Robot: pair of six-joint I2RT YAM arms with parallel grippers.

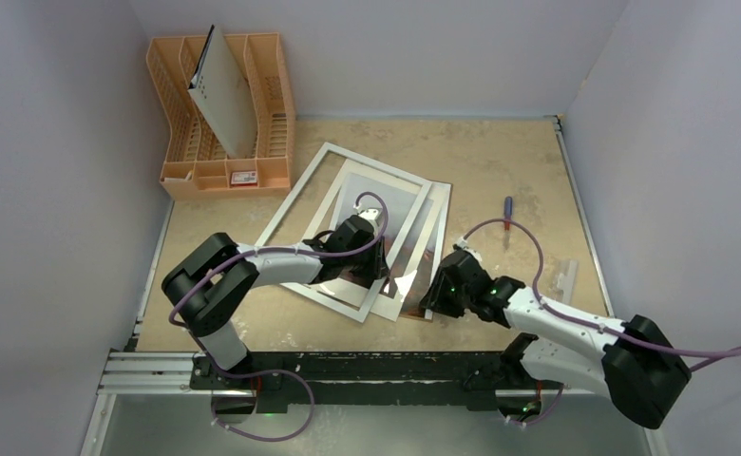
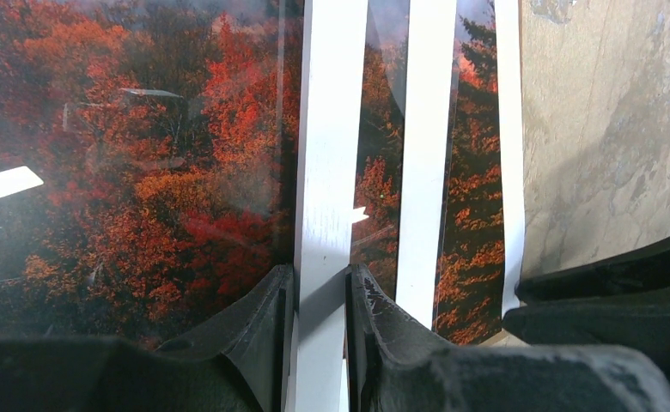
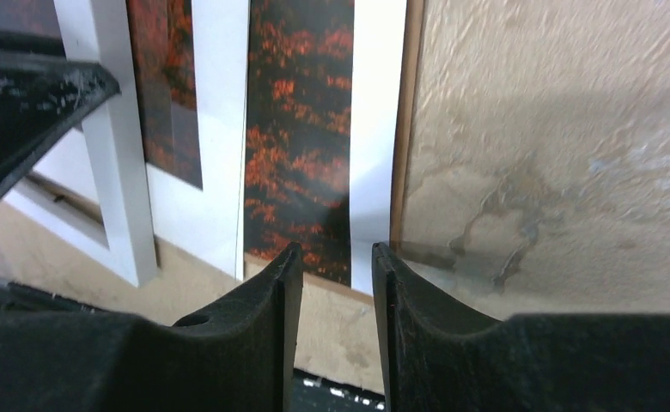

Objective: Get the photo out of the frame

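Note:
The white frame (image 1: 414,220) lies aslant on the table, above a pale mat (image 3: 220,129). The autumn-forest photo (image 3: 301,146) shows beneath them and sticks out to the right, with a white border (image 3: 374,120) along its right side. My left gripper straddles the frame's right bar, its fingers (image 2: 267,322) close against both sides of it. My right gripper is open over the photo's near right corner, with nothing gripped. Its right finger (image 3: 392,292) overlaps the white border in view; whether it touches is unclear.
An orange organizer (image 1: 276,114) holding a pale folder (image 1: 222,100) stands at the back left. A blue-handled screwdriver (image 1: 508,209) and a clear strip (image 1: 563,280) lie to the right. The table's back right is bare.

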